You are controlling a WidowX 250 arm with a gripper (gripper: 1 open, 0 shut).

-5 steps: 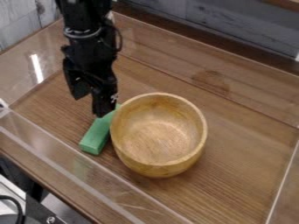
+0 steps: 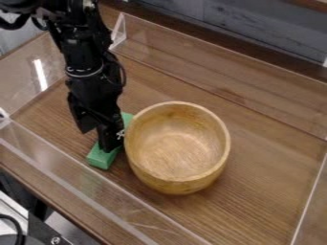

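Note:
My black arm comes down from the top left, and its gripper [image 2: 101,130] is low over a green block [image 2: 102,156] lying on the wooden table. The gripper's lower parts hide the upper part of the block; the black fingers are hard to make out against each other. A large light wooden bowl [image 2: 179,148] stands just right of the block, empty.
The wooden table [image 2: 243,77] is clear behind and to the right of the bowl. Its near-left edge runs diagonally below the block, with dark floor and cables at the lower left corner.
My gripper has moved down and slightly toward the viewer, onto the green block's upper part. The block looks unmoved, but the bowl has shifted slightly to the right.

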